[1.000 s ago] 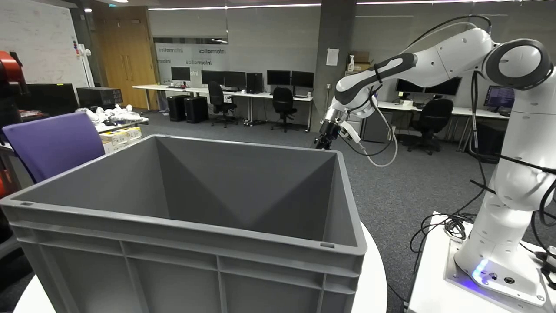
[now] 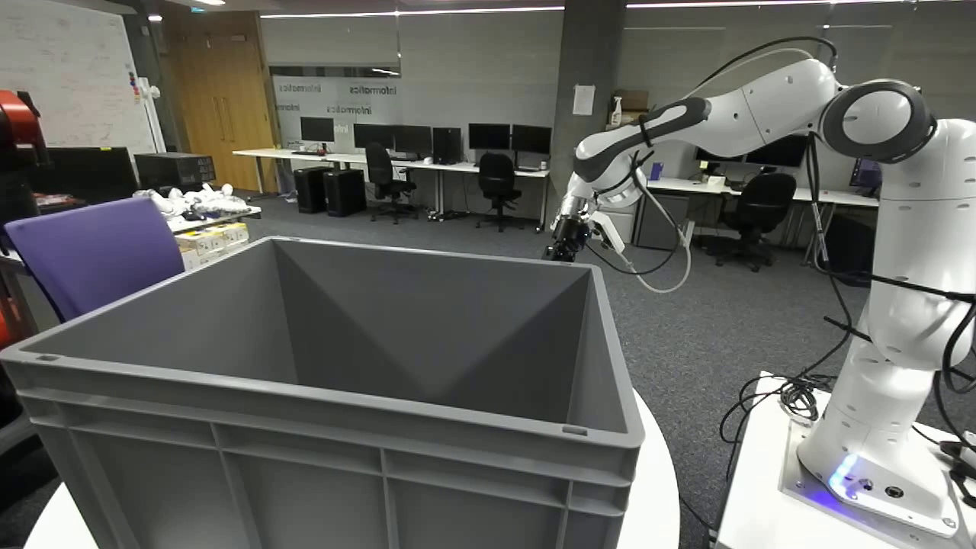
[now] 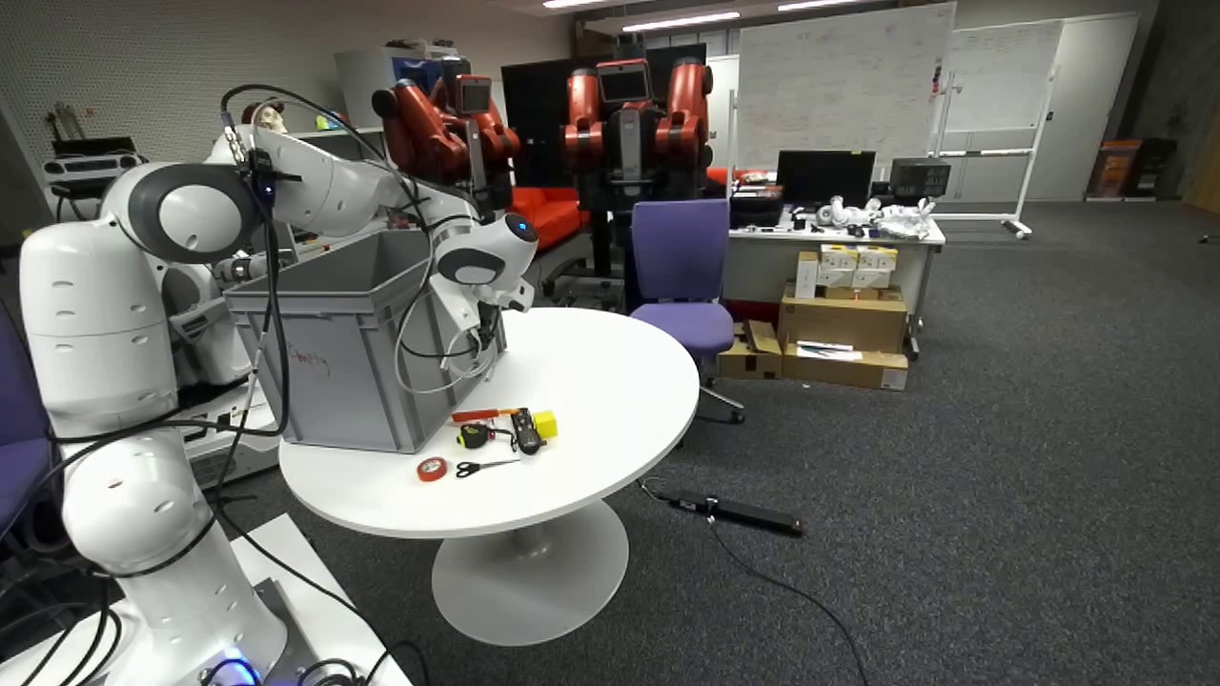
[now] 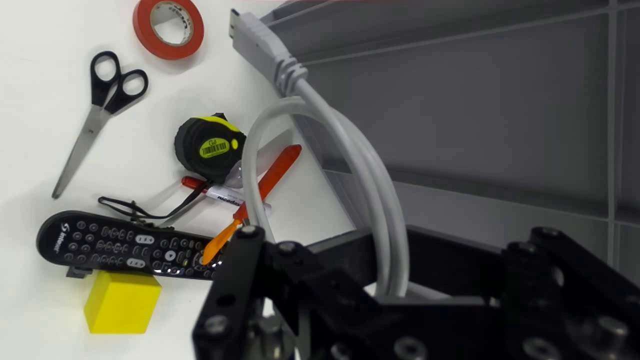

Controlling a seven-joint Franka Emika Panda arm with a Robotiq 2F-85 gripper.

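A looped pale grey USB cable rises from between the black fingers of my gripper, which is shut on it. Its plug sticks out free toward the upper left of the wrist view. The gripper hangs beside the large grey crate, just beyond its rim in exterior view 1. On the white table lie red tape, scissors, a tape measure, a red marker, an orange-red screwdriver, a black remote and a yellow block.
Crate walls fill the right of the wrist view; in exterior view 1 the visible part of its inside looks empty. The round table has bare surface to the right of the small objects. A purple chair stands behind it.
In exterior view 1 my arm and gripper have shifted slightly left along the far side of the crate. The crate has not moved.
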